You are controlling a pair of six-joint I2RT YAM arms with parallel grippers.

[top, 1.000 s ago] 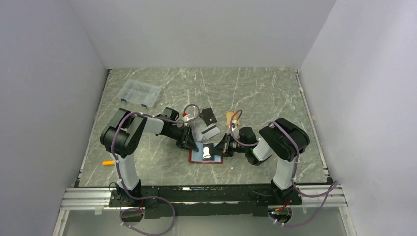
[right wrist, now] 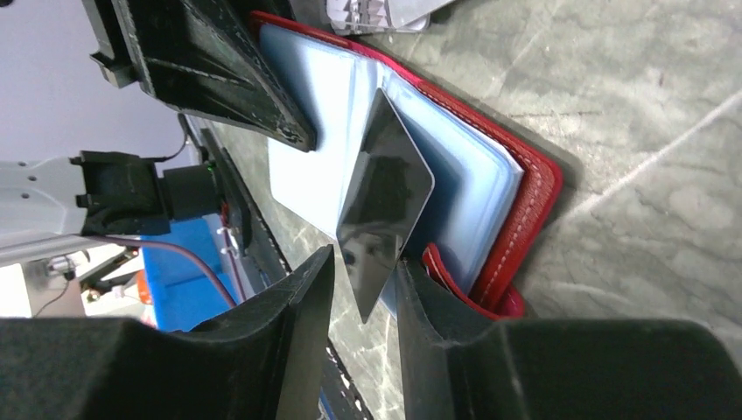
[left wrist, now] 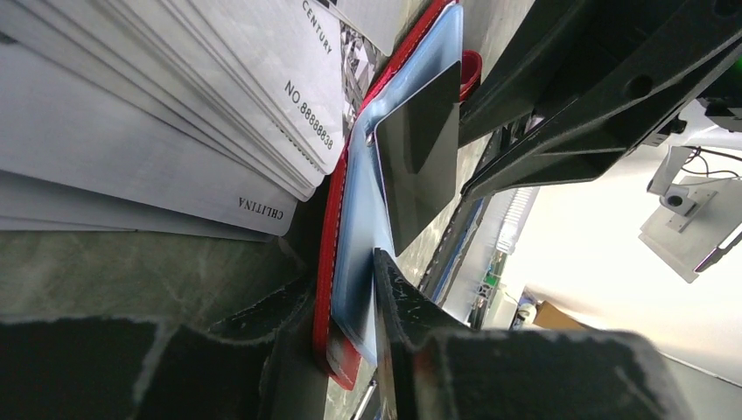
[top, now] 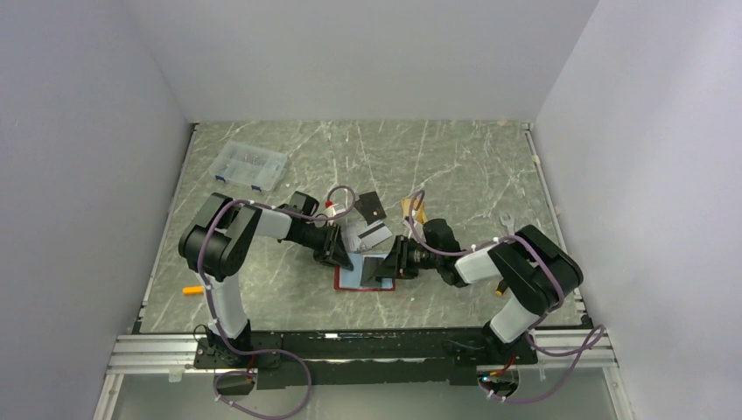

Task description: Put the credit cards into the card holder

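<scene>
The red card holder [right wrist: 525,206] lies with light-blue sleeves showing and a dark card [right wrist: 381,184] tilted on them. My left gripper straddles the holder's edge; whether it grips it is unclear. My right gripper stands open at the dark card's lower end, fingertips apart. Several pale cards [left wrist: 201,114] lie fanned beside the holder in the left wrist view, and a striped card [top: 374,234] lies above it in the top view.
A dark flat piece [top: 370,206] and a yellow item [top: 411,204] lie farther back. A clear box [top: 248,164] sits back left, an orange object [top: 192,290] front left. The back of the table is mostly clear.
My right arm's rear part has swung toward the right and front, its gripper staying at the holder. The bright patch on the dark card is gone. The left arm looks unmoved.
</scene>
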